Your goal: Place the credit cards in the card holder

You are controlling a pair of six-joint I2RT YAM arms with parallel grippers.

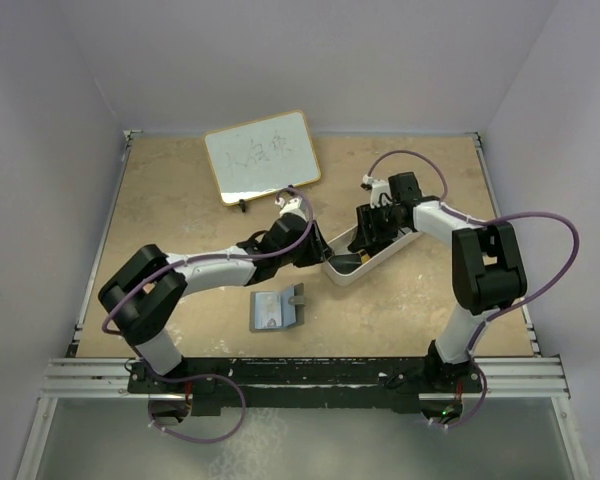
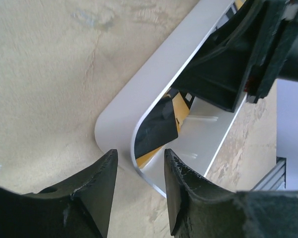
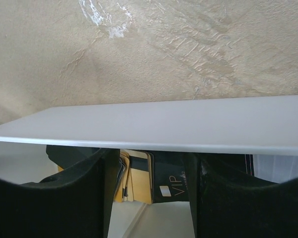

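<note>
A long white tray (image 1: pixel 350 275) holds black and yellow cards, with a VIP card (image 3: pixel 169 178) among them. My left gripper stands open at the tray's near-left end, its fingers either side of the white rim. My right gripper is down at the tray among the cards; it looks part closed in the right wrist view, and what lies between its fingertips is unclear. A blue-grey folder-like object (image 1: pixel 277 309), possibly the card holder, lies open on the table below the left arm.
A whiteboard (image 1: pixel 262 155) with a small black clip lies at the back. The table's left side (image 1: pixel 160 200) is clear. White walls enclose the sides and back.
</note>
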